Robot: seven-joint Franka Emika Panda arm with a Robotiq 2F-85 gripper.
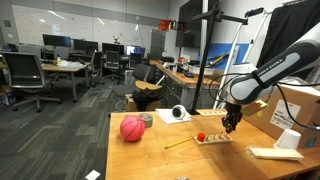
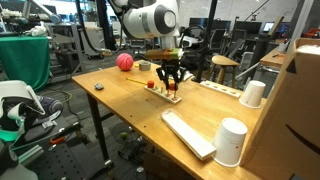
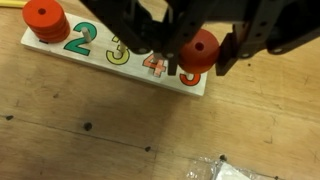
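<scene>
A pale wooden board (image 3: 136, 64) printed with coloured numbers lies on the table. Red-orange discs (image 3: 44, 20) sit on its left end, near the 2, and show in exterior view 1 as a small red stack (image 1: 201, 136). Over the other end, by the 5, my gripper is shut on an orange-red ring (image 3: 199, 50) with a hole in its middle. From the wrist view I cannot tell whether the ring touches the board or a peg. Exterior view 2 has the gripper (image 2: 172, 80) pointing down just over the board.
A yellow stick (image 1: 180, 143) and a pink-red ball (image 1: 132, 127) lie left of the board. On the right are a white cup (image 2: 230, 142), a long white block (image 2: 188, 134) and a large cardboard box (image 2: 291, 110). A clear plastic packet (image 3: 225, 171) lies near the board. The table's front is mostly clear.
</scene>
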